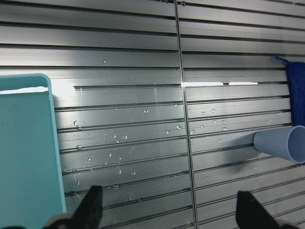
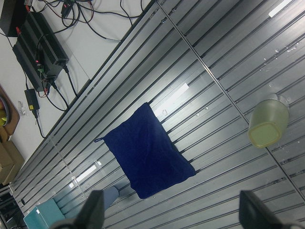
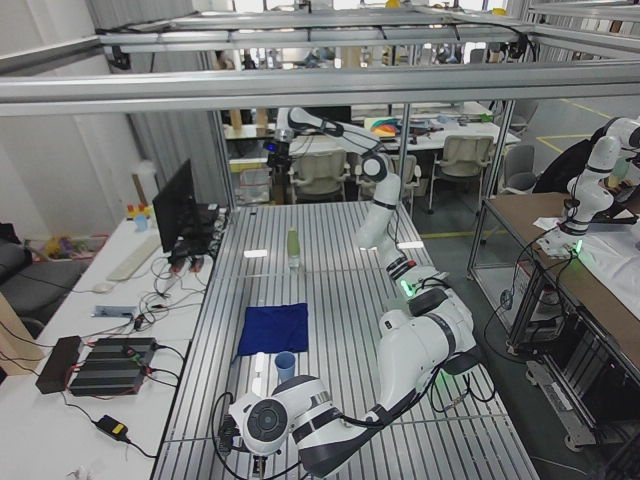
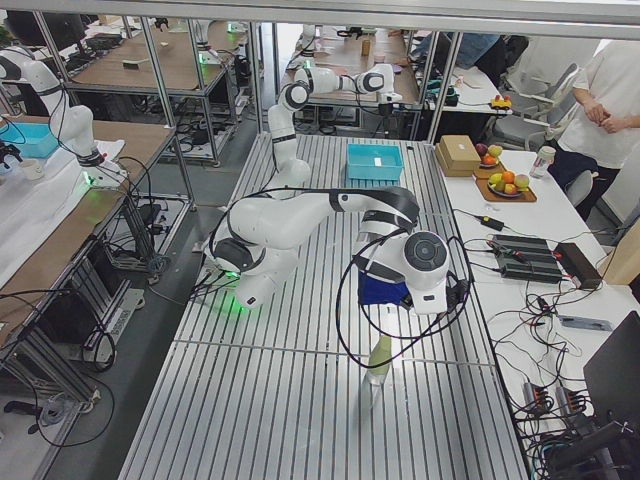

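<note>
A dark blue cloth (image 2: 145, 150) lies flat on the slatted metal table (image 3: 340, 250). A pale blue cup (image 3: 285, 365) is near it, standing upright in the left wrist view (image 1: 274, 143). A green bottle (image 3: 293, 248) stands apart from the cloth. A teal bin (image 1: 26, 152) fills the left of the left wrist view. Both grippers hang above the table. Only dark fingertips show at the bottom of my left gripper's view (image 1: 167, 214) and my right gripper's view (image 2: 171, 214), spread apart with nothing between them.
A white side table (image 3: 110, 420) with power boxes, cables and a monitor runs along the table's edge. Droplets dot the slats. In the camera right view, boxes and plates of fruit sit on the side table, and a person stands behind it.
</note>
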